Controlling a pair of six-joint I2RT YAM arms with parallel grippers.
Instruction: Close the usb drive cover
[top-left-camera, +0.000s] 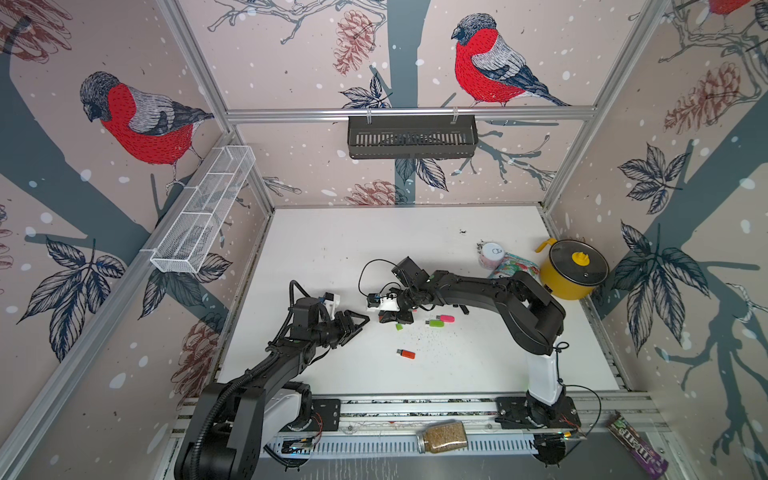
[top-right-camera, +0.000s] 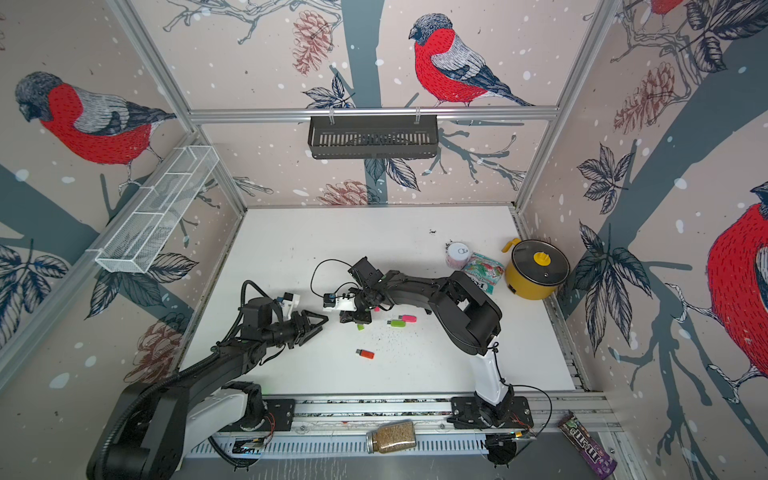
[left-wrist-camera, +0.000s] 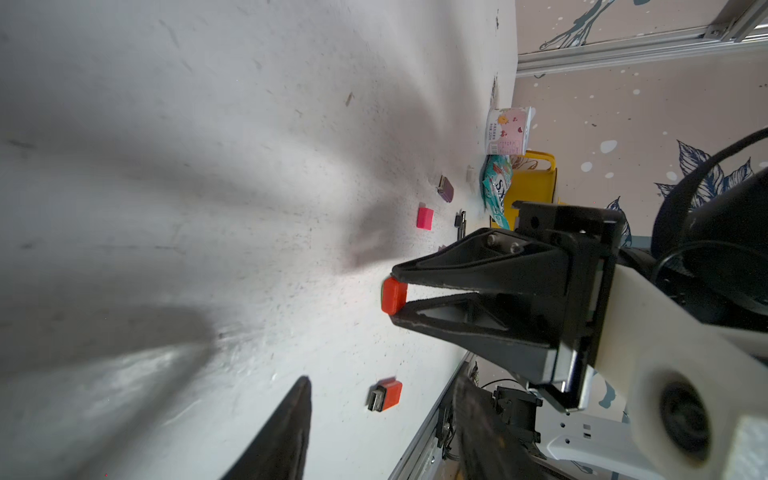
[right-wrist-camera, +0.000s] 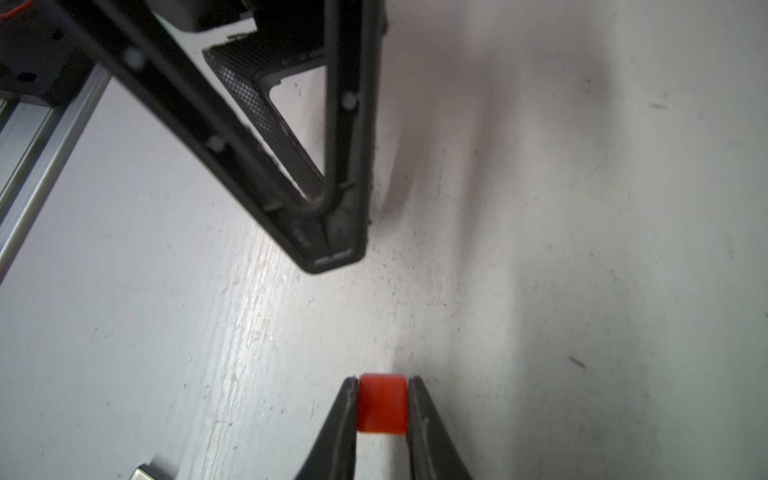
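My right gripper is shut on a red USB piece (left-wrist-camera: 393, 294), held above the table near its middle. My left gripper is part open with nothing between its fingers, left of the right gripper in the top views, facing it. An orange USB drive (top-left-camera: 405, 353) lies on the table in front, its metal plug showing in the left wrist view. Green (top-left-camera: 435, 323) and pink (top-left-camera: 445, 318) drives lie right of the held piece. Whether the held piece's cover is open cannot be told.
A yellow pot (top-left-camera: 573, 284), a cup (top-left-camera: 491, 253) and a packet (top-right-camera: 482, 272) stand or lie at the right. The back and left of the table (top-left-camera: 320, 240) are mostly clear. Mesh baskets hang on the back and left walls.
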